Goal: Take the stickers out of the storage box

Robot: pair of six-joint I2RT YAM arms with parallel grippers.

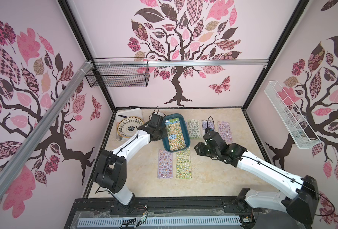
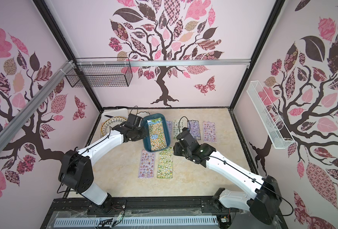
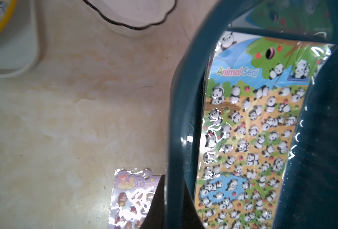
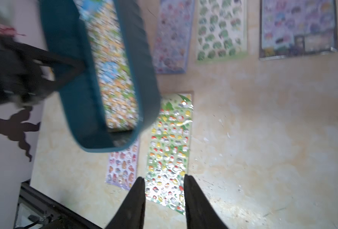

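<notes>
The teal storage box holds a panda sticker sheet headed "Animal Seal". My left gripper is shut on the box's left wall, which runs between its fingertips. My right gripper hangs open right of the box, nothing held, above the table. Below the box lie a purple sheet and a green-yellow sheet. Behind and right of it lie more sheets: pale green, dark-bordered purple and pink.
A white tray with a patterned plate stands at back left. A black basket and white basket hang on the walls. The front right of the table is clear.
</notes>
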